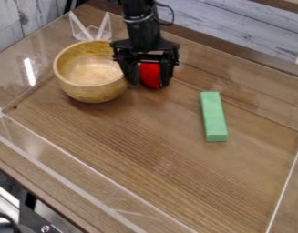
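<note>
My black gripper (146, 64) is low over a red object (150, 75) at the upper middle of the table, its open fingers around the object and partly hiding it. A tan bowl (87, 84) stands just left of it.
A green bar (213, 116) lies to the right on the wooden table (138, 173). A clear plastic shape stands at the back left. The front of the table is clear, and a pale wall runs behind.
</note>
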